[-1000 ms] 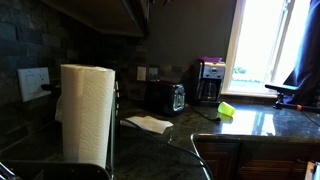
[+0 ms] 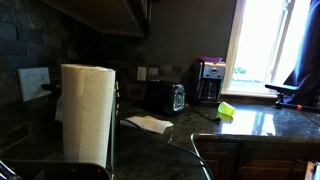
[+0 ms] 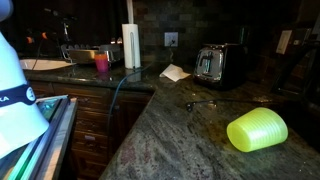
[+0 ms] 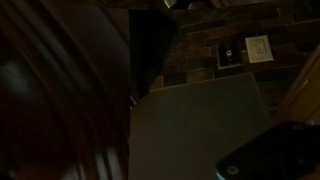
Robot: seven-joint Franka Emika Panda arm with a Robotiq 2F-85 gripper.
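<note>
Part of my gripper, a black finger (image 4: 270, 152), shows at the lower right of the dark wrist view. Its other finger and whatever may be between the two are hidden. A dark reddish-brown panel with raised moulding (image 4: 60, 90) fills the left side of that view, close to the camera. In exterior view 2 only a white piece of my arm (image 3: 18, 105) appears, at the left edge. A yellow-green cup (image 3: 257, 130) lies on its side on the dark counter (image 3: 190, 155); it also shows by the window in exterior view 1.
A paper towel roll (image 2: 88, 115) stands near the camera. Behind it are a black toaster (image 2: 165, 97), a coffee maker (image 2: 209, 82) and a white cloth or paper (image 2: 148, 124). A cable crosses the counter. A red cup (image 3: 102, 62) stands at the far left.
</note>
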